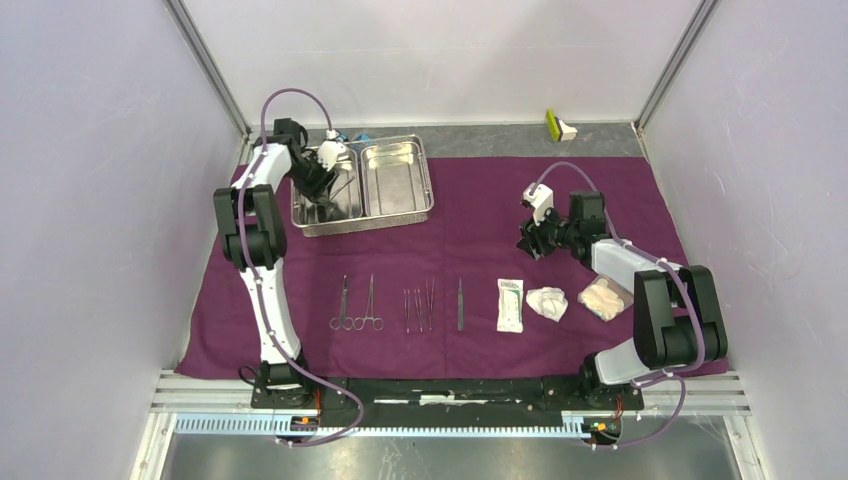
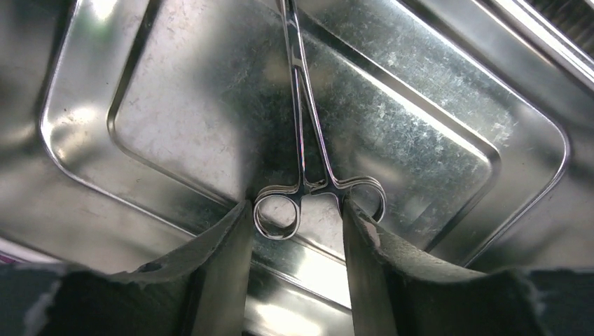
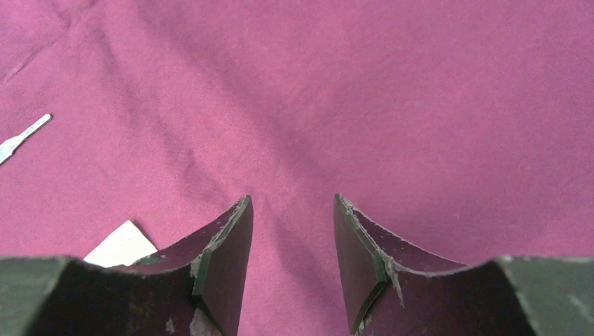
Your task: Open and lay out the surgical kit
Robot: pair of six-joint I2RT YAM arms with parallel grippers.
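Note:
A metal tray (image 1: pixel 395 222) with two compartments sits at the back left. In its left compartment lies a ringed clamp-like instrument (image 2: pixel 308 126). My left gripper is down over it, fingers apart on either side of the instrument's rings, touching or very close. My right gripper is open and empty above the purple cloth. Along the front lie scissors (image 1: pixel 343 310), a clamp (image 1: pixel 370 310), several thin instruments (image 1: pixel 419 310), a scalpel handle (image 1: pixel 460 305), a white packet (image 1: pixel 510 305) and crumpled gauze (image 1: pixel 545 302).
A beige package (image 1: pixel 605 298) lies beside the right arm. The purple cloth (image 1: pixel 480 200) is clear right of the tray. A yellow-green object (image 1: pixel 552 124) lies on the grey strip at the back. Walls enclose the sides and back.

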